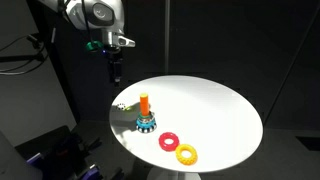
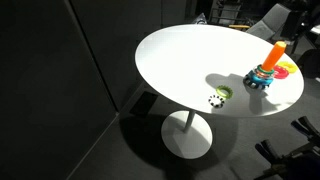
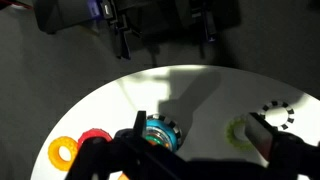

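Observation:
On the round white table (image 1: pixel 205 95) stands a toy with an upright orange post (image 1: pixel 144 103) and blue-teal rings (image 1: pixel 146 123) around its base. A red ring (image 1: pixel 169 141) and a yellow ring (image 1: pixel 187 154) lie flat near the table's edge. On the toy's other side are a green ring (image 2: pixel 224 92) and a black-and-white ring (image 2: pixel 217 101), close together. My gripper is open, its fingers (image 3: pixel 137 126) wide apart with nothing held. It hangs above the tabletop, clear of every ring; in the wrist view its fingers partly cover the toy.
Much of the white tabletop (image 2: pixel 190 55) is bare. One central pedestal (image 2: pixel 187 132) supports it on the dark floor. Dark panels (image 1: pixel 220 40) stand behind, and cables (image 1: pixel 20 65) hang beside my arm (image 1: pixel 103 20).

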